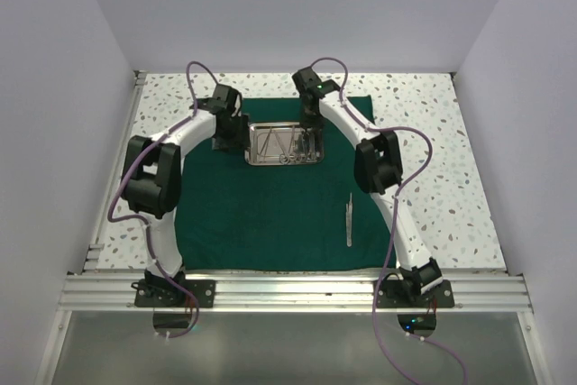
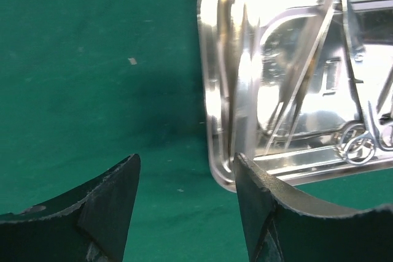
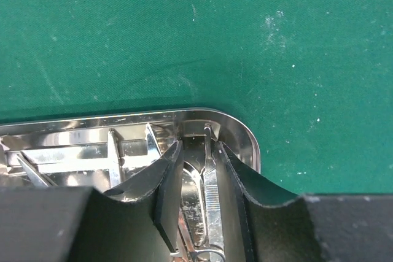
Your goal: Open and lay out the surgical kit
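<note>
The metal tray (image 1: 270,165) sits uncovered on the green cloth, with several shiny instruments inside, among them scissors (image 2: 359,145). Over the tray's left end, my left gripper stands open and empty; its right fingertip appears near the tray's corner. My right gripper is over the tray's far right corner, fingers part open. A flat instrument with a ridged handle (image 3: 212,204) shows between its fingers, close to the right one; whether they touch is unclear. Beside it lies a ringed instrument (image 3: 195,182), partly hidden.
Two slim instruments (image 1: 349,223) lie on the cloth at the front right. A grey metallic thing (image 1: 217,143) is partly hidden behind the left gripper. Most of the green cloth (image 1: 261,223) in front of the tray is bare.
</note>
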